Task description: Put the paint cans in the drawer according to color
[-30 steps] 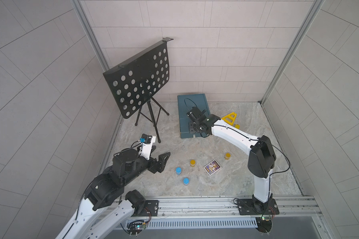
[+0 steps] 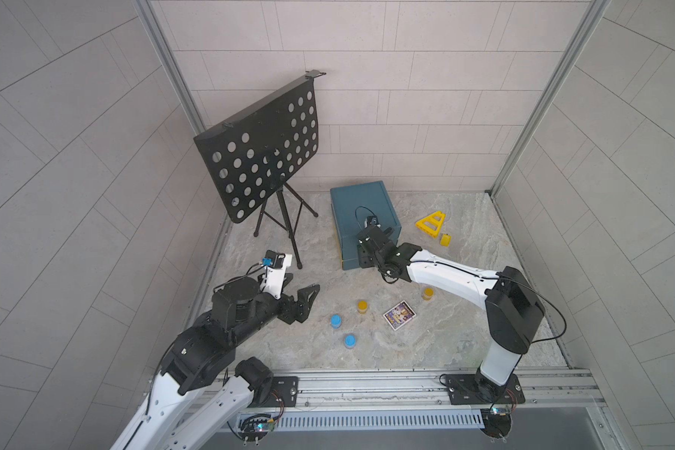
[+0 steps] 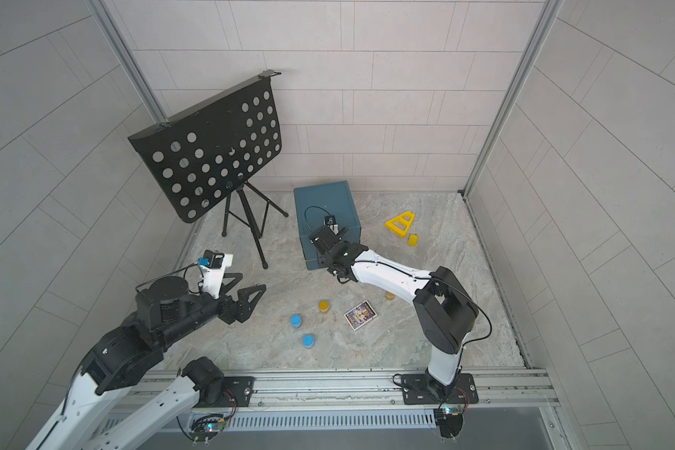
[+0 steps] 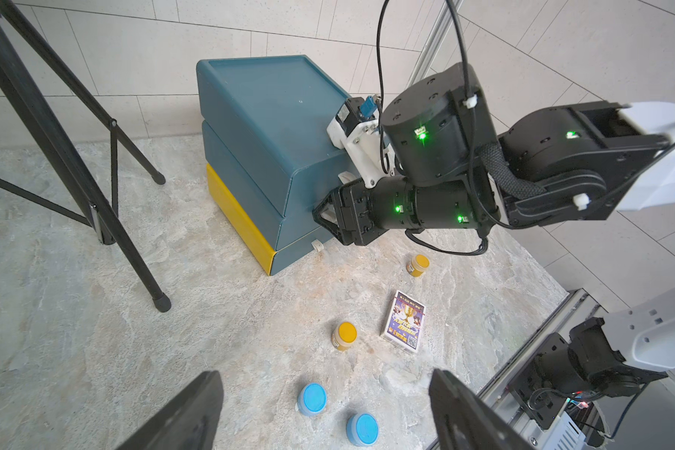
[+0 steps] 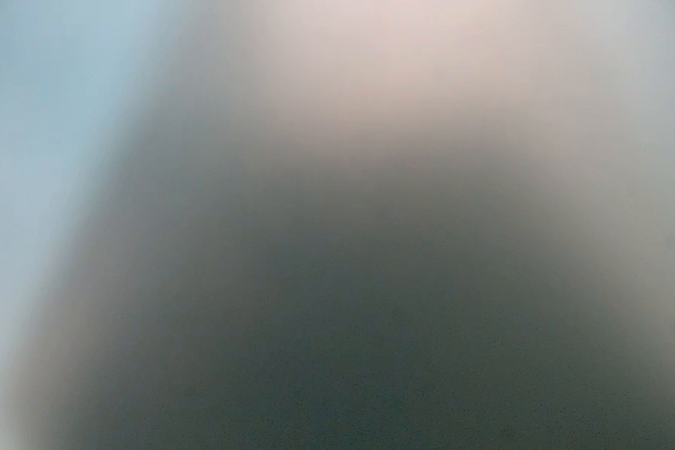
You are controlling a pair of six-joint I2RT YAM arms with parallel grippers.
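Observation:
Two blue-lidded paint cans (image 4: 312, 399) (image 4: 363, 429) stand on the table between the open fingers of my left gripper as its wrist view looks down; they are well apart from it. An orange-lidded can (image 4: 344, 335) stands near them, and another orange-lidded can (image 4: 417, 264) is farther right. The teal drawer box (image 4: 262, 97) looks closed, with a small pale tab (image 4: 318, 245) low on its front. My right gripper is against the box's front; whether its fingers hold a handle there is hidden. The right wrist view is only a dark blur.
A card box (image 2: 399, 315) lies near the orange cans. Yellow triangular piece (image 2: 431, 222) and a small yellow block (image 2: 445, 239) sit right of the drawer box. A black music stand (image 2: 266, 150) rises at the left. The table's left front is clear.
The drawer box has shifted toward the front and turned slightly, together with my right gripper at its front. The right arm's elbow has swung right. The left arm and the cans have stayed put.

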